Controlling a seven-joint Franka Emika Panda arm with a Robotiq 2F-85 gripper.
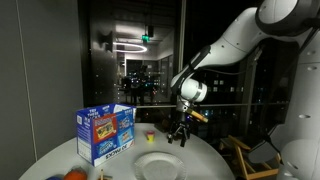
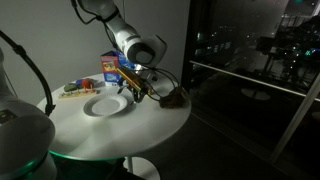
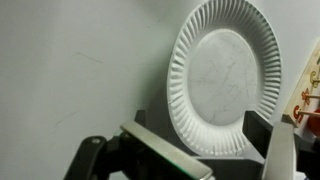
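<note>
My gripper stands open above the white table, and nothing shows between its fingers. In the wrist view the two fingertips lie apart at the bottom, with the gripper over the near edge of a white paper plate. The plate is empty, its fluted rim fully visible on the far side. In exterior view 2 the gripper hangs to the right of the plate.
A blue cereal-like box stands at the left, with a small yellow and pink item right of it. A dark brown object sits near the table's right edge. A wooden tray and an orange-red item lie beyond the plate.
</note>
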